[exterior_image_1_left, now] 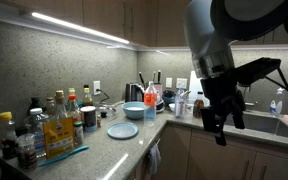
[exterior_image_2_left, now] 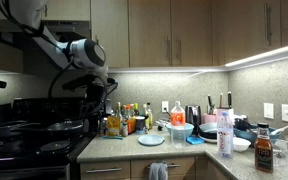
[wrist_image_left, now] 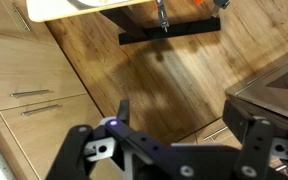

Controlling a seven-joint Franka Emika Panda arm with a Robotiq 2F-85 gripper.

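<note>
My gripper (exterior_image_1_left: 228, 130) hangs in the air in front of the lower cabinets in exterior view 1, fingers pointing down. The wrist view shows its two fingers spread wide, with wooden floor (wrist_image_left: 169, 85) visible between and beyond them and cabinet drawers at the left. Across the room in exterior view 2, the arm (exterior_image_2_left: 84, 55) reaches in at the left, above the stove side. On the counter lie a light blue plate (exterior_image_1_left: 123, 130) and a blue bowl (exterior_image_1_left: 134, 110), both well away from the gripper.
Several bottles and jars (exterior_image_1_left: 58, 130) crowd the counter's left part. A clear bottle with an orange top (exterior_image_1_left: 151, 100) stands by the bowl. A stove (exterior_image_2_left: 34, 145), a brown sauce bottle (exterior_image_2_left: 264, 150) and a sink (exterior_image_1_left: 269, 122) are also around. Counter has a bowl, bottles and jars near the plate.
</note>
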